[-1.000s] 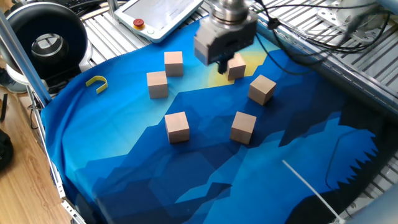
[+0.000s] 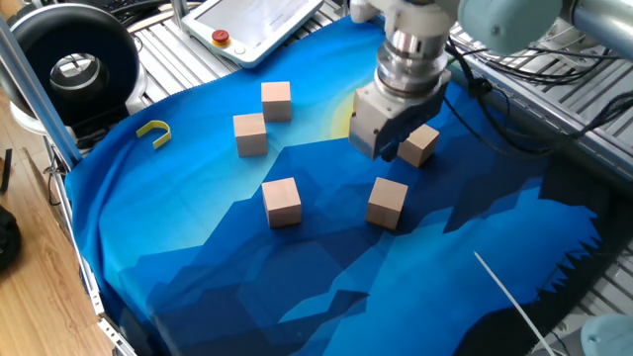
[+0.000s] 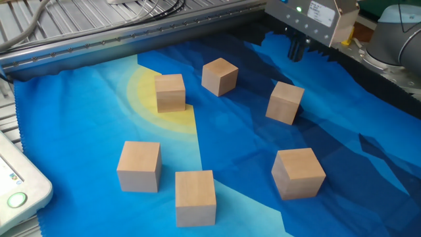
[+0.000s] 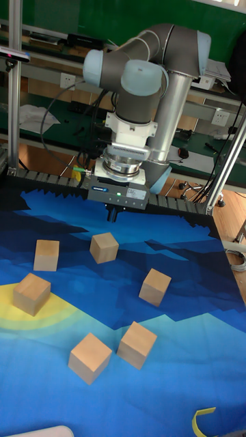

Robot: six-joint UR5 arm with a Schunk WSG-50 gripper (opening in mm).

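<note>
My gripper (image 3: 296,51) hangs above the cloth with its short dark fingers close together and nothing visible between them. Several plain wooden cubes stand apart in a loose ring on the cloth. In exterior view 3, the cube (image 4: 104,248) lies closest below the gripper (image 4: 112,214) in the picture; a gap separates them. Exterior view 1 has the gripper (image 2: 390,152) partly covering one cube (image 2: 418,146) and hiding another by the yellow patch. The front pair there is a left cube (image 2: 282,203) and a right cube (image 2: 386,204); two more cubes (image 2: 250,135) sit farther left.
A blue patterned cloth (image 2: 218,287) covers the table, slightly wrinkled. A yellow hooked strip (image 2: 155,133) lies at its left. The teach pendant (image 2: 252,25) with a red button rests at the back edge. Bare cloth lies inside the ring of cubes.
In exterior view 1 the gripper has moved right and somewhat down, staying above the cloth. It now covers the cube by the yellow patch, visible earlier. The cubes have not moved.
</note>
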